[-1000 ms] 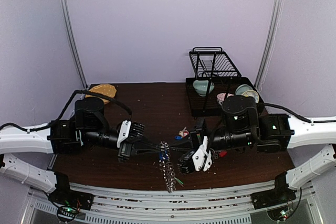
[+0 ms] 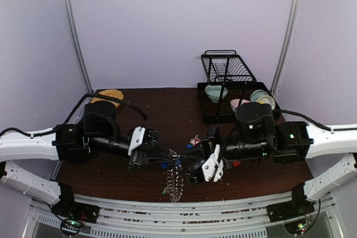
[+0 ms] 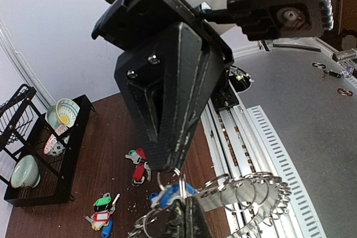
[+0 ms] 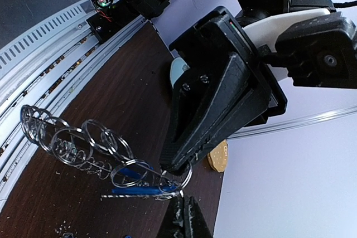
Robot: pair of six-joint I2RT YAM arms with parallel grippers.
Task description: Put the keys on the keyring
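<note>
A silver chain of wire rings, the keyring [image 2: 174,182], hangs in the air between the tips of my two arms. My left gripper [image 2: 170,157] and right gripper [image 2: 184,156] face each other, almost touching, both shut. Thin wire shows at the left fingertips [image 3: 188,215] and at the right fingertips [image 4: 181,207], so each seems to pinch a ring. A blue-headed key [image 4: 139,190] lies along the chain's top, close to the right fingertips. Whether it is threaded cannot be made out. On the table are keys with red tags [image 3: 139,172] and another bunch [image 3: 102,215].
A black dish rack [image 2: 226,85] with bowls stands at the back right. A tan, bread-like item [image 2: 110,96] lies at the back left. Bare table [image 2: 162,110] shows behind the grippers; the metal rail [image 2: 184,215] runs along the front.
The hanging chain has swung and now hangs slightly further left, with its lower end spread wider. My left gripper has shifted a little to the right; the right arm looks still.
</note>
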